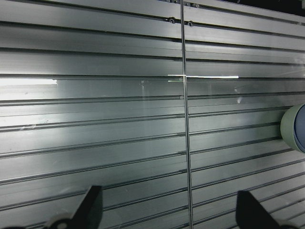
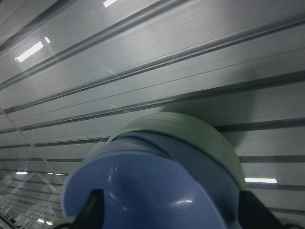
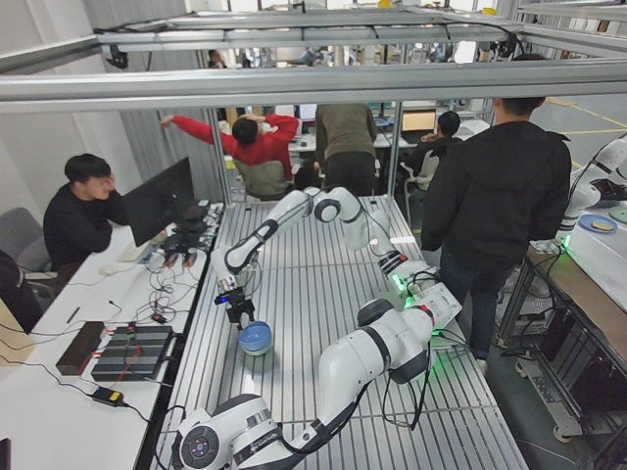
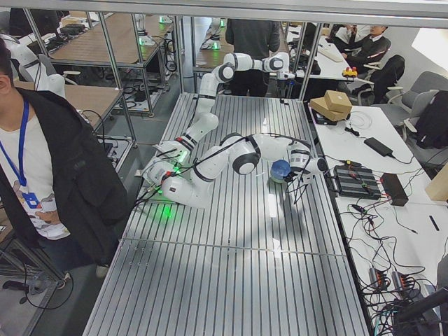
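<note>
A stack of a blue bowl [image 2: 138,191] in a pale green bowl [image 2: 186,121] sits on the slatted table; in the right wrist view the bowls look nested and somewhat askew. My right gripper is open around the near part of the blue bowl, its fingertips low beside it; contact is unclear. My left gripper hangs open over bare slats, with the stack at the right edge of its view. The left gripper is small at the far end of the camera right view.
A side desk [image 3: 49,411] with electronics, cables and a monitor runs along the table. A person [image 3: 500,196] stands close beside the table on the other side. Much of the slatted surface [image 4: 231,287] is clear.
</note>
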